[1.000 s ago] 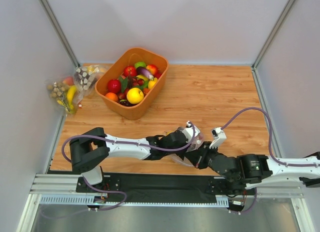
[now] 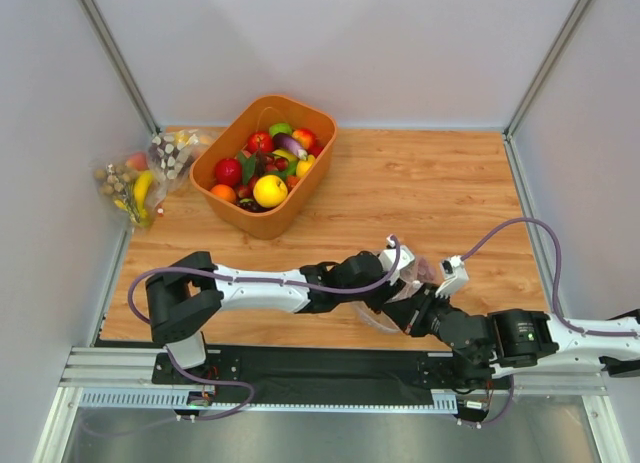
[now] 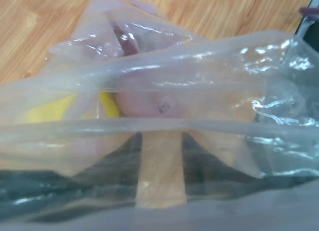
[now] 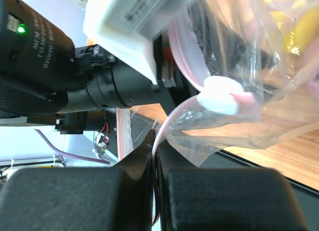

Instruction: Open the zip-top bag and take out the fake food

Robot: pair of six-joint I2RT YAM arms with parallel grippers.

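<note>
A clear zip-top bag (image 4: 289,116) with a pinkish zip edge lies at the front of the table, mostly hidden under both arms in the top view. Through its plastic in the left wrist view show a yellow food piece (image 3: 50,110) and a pinkish round one (image 3: 144,102). My left gripper has its fingers apart, seen through the plastic, with bare table visible between them. In the right wrist view my right gripper is shut on the bag's thin edge, which runs down between its fingertips.
An orange bin (image 2: 300,211) full of fake fruit and vegetables stands at the back left. Beside it, two other filled bags (image 2: 128,188) lean near the left wall. Free table (image 2: 430,183) spreads across the back right. My two grippers are very close together.
Over the last second my right gripper has shifted a little to the right. My left arm moved right.
</note>
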